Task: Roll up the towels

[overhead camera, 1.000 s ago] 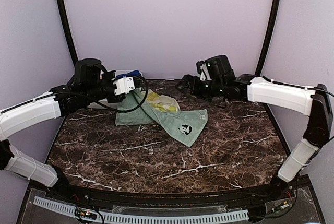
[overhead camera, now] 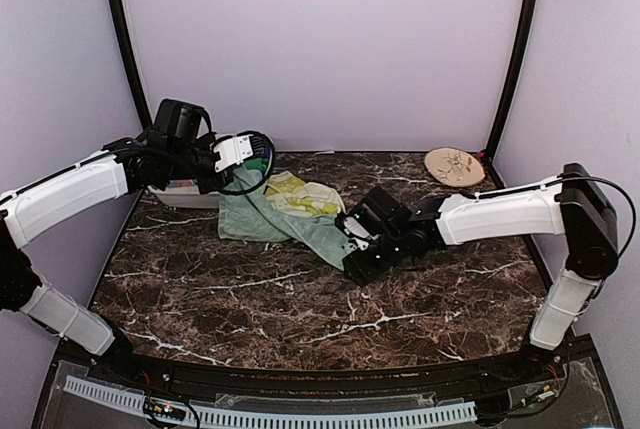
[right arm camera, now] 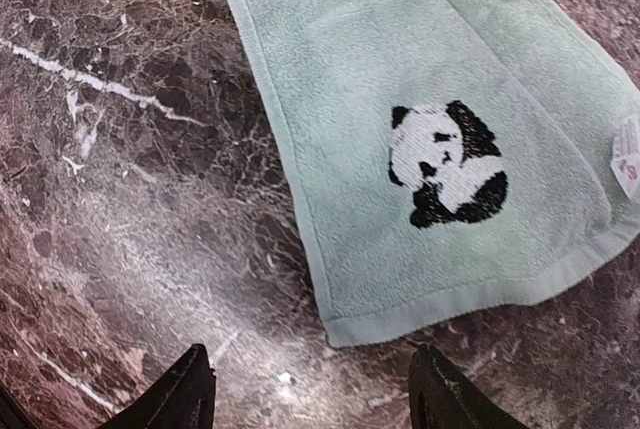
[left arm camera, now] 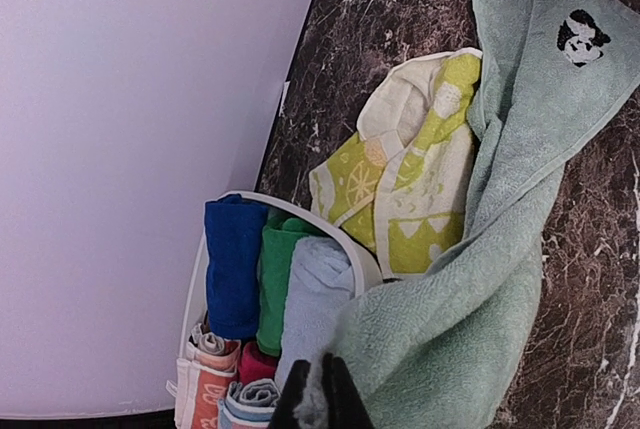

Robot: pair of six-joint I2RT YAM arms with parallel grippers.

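A mint towel [overhead camera: 310,233] with a panda print stretches diagonally across the table, its far end lifted by my left gripper, which is shut on it. In the right wrist view the towel's panda corner [right arm camera: 350,289] lies flat, just beyond the spread fingertips of my right gripper, which is open and low over it. A yellow and white towel [left arm camera: 350,179] lies crumpled behind the mint one.
A white bin [left arm camera: 365,264] at the back left holds several rolled towels. A round board [overhead camera: 454,167] sits at the back right. The table's front [overhead camera: 260,309] is clear.
My right gripper has come from the back and right to over the mint towel's near corner. My left gripper has shifted slightly back and left with the towel.
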